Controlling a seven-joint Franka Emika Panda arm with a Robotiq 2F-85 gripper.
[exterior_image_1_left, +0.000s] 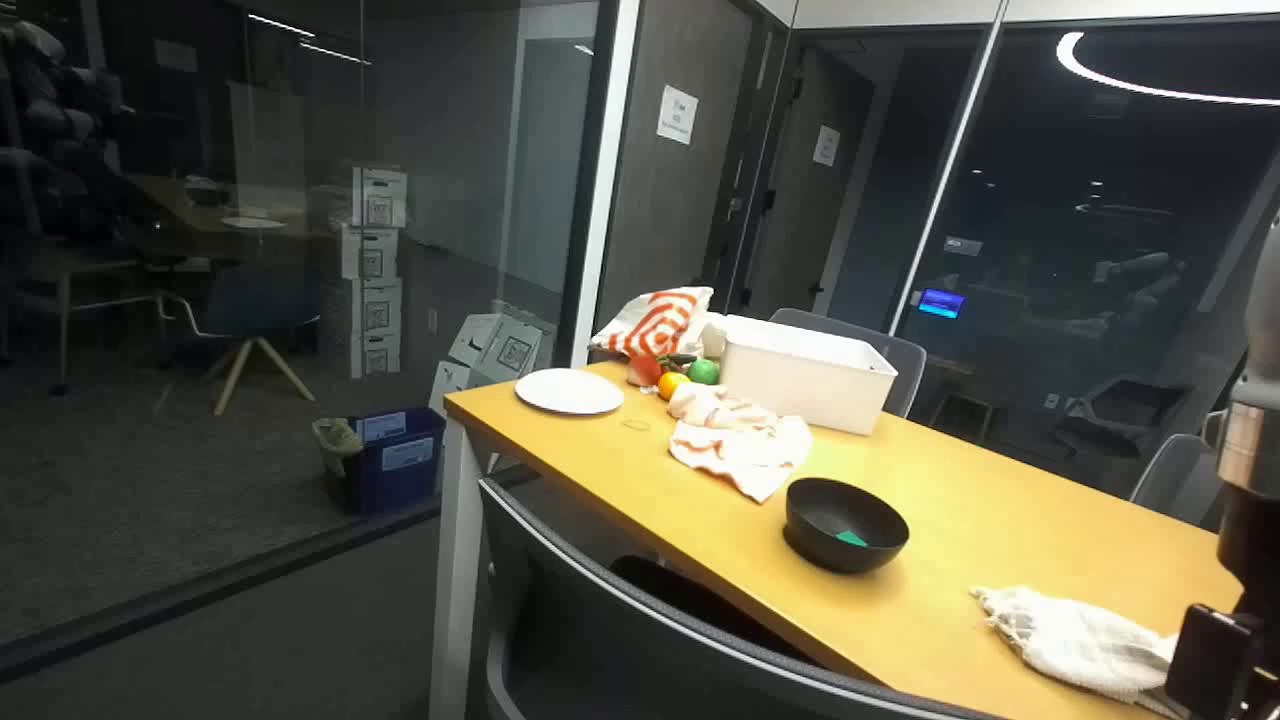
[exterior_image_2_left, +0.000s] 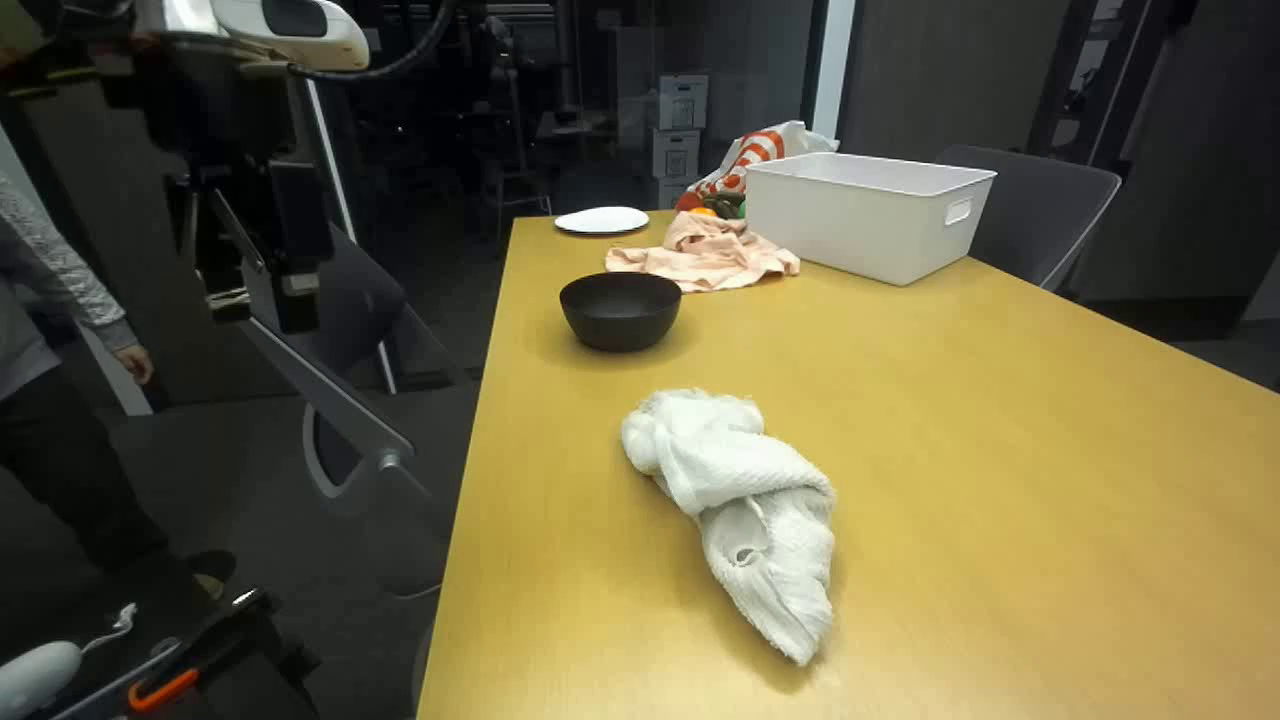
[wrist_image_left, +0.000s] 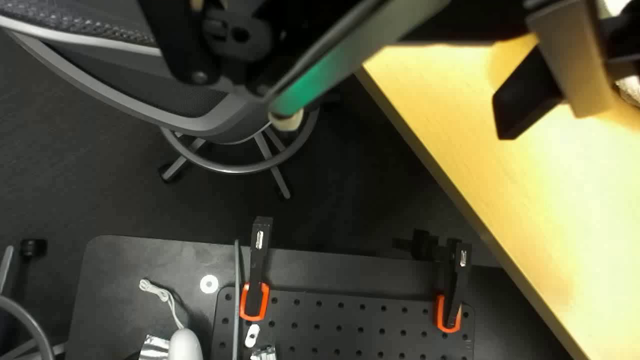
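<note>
My gripper (exterior_image_2_left: 262, 298) hangs at the upper left in exterior view 2, beyond the table's left edge, open with nothing between its fingers. In the wrist view its two fingers stand wide apart, one over the dark floor and one over the table. A white towel (exterior_image_2_left: 738, 504) lies crumpled on the near part of the table. Behind it sits a black bowl (exterior_image_2_left: 620, 314); exterior view 1 shows a small green piece (exterior_image_1_left: 849, 539) inside. Farther back are a pinkish cloth (exterior_image_2_left: 708, 254), a white plate (exterior_image_2_left: 602, 221) and a white bin (exterior_image_2_left: 840, 224).
Fruit, including an orange one (exterior_image_1_left: 673, 385) and a green one (exterior_image_1_left: 704, 371), lies by a patterned bag (exterior_image_1_left: 657, 322). A chair (exterior_image_1_left: 672, 636) stands against the table's edge. Clamps with orange parts (wrist_image_left: 254, 302) hold a perforated plate below. The table's right side is clear.
</note>
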